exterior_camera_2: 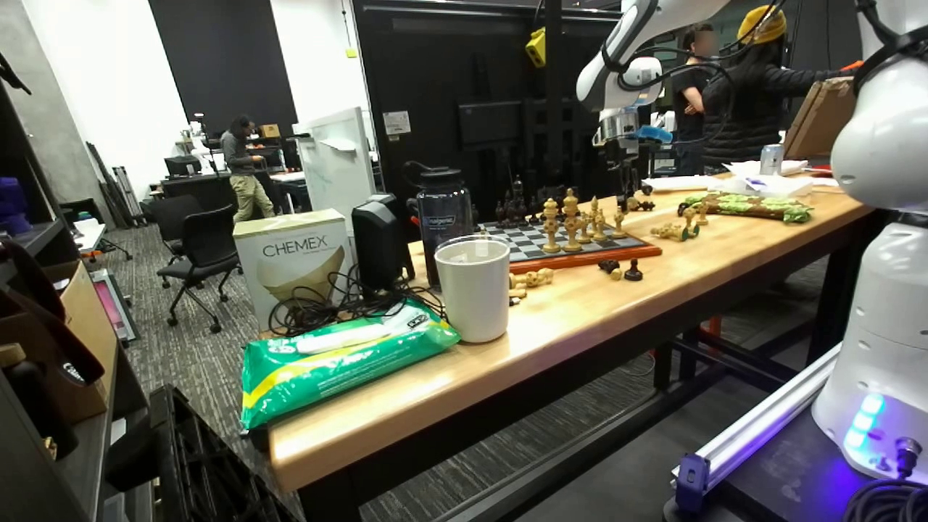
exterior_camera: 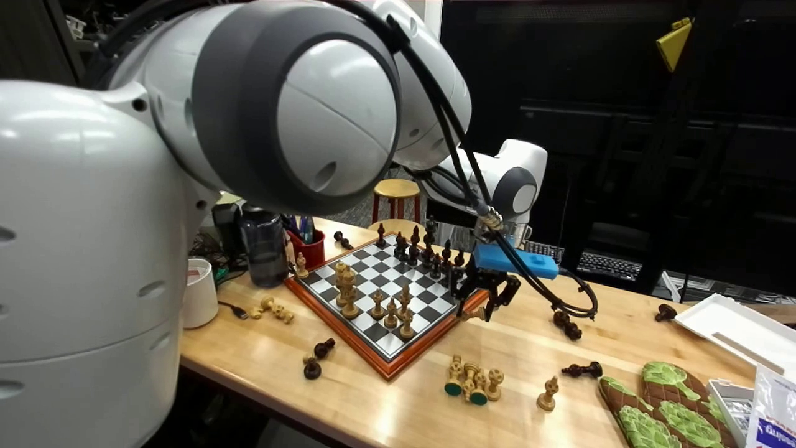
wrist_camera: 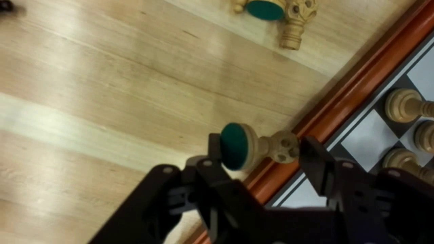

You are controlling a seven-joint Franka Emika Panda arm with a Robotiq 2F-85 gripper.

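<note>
In the wrist view my gripper is shut on a light wooden chess piece (wrist_camera: 260, 147). The piece lies sideways between the fingers, its green felt base at the left finger and its carved head at the right one. Both hang over the red-brown edge of the chessboard (wrist_camera: 362, 85). In exterior view 1 the gripper (exterior_camera: 475, 310) is above the table beside the board's right side. Light pieces (exterior_camera: 390, 312) stand at the board's near end, and dark pieces (exterior_camera: 429, 246) at its far end.
Several light pieces (exterior_camera: 474, 379) lie in a cluster on the table, with one light piece (exterior_camera: 548, 393) upright to their right. Dark pieces (exterior_camera: 582, 369) lie scattered. A patterned mitt (exterior_camera: 664, 407) and a white tray (exterior_camera: 735, 328) occupy the right. The board's middle squares are empty.
</note>
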